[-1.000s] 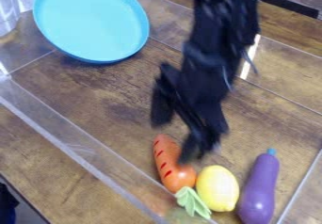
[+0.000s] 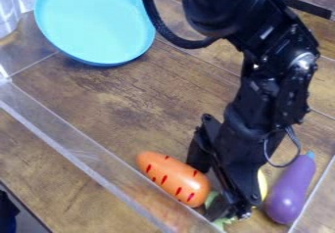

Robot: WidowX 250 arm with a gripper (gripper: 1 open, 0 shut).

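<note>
My black gripper (image 2: 222, 178) is down at the bottom centre of the camera view, open, around the right part of an orange toy carrot (image 2: 171, 176) with red marks, which lies slanted along a clear plastic edge. A yellow lemon (image 2: 261, 181) is mostly hidden behind the gripper, and the carrot's pale green top is partly covered. A purple toy eggplant (image 2: 291, 192) lies to the right of the gripper.
A light blue plate (image 2: 94, 22) sits at the top left on the wooden surface. A clear plastic wall (image 2: 72, 138) runs diagonally along the lower left. The middle of the surface left of the arm is clear.
The gripper has come down from above onto the vegetables at the bottom. The carrot has turned to lie more slantwise, its upper end shifted left and down.
</note>
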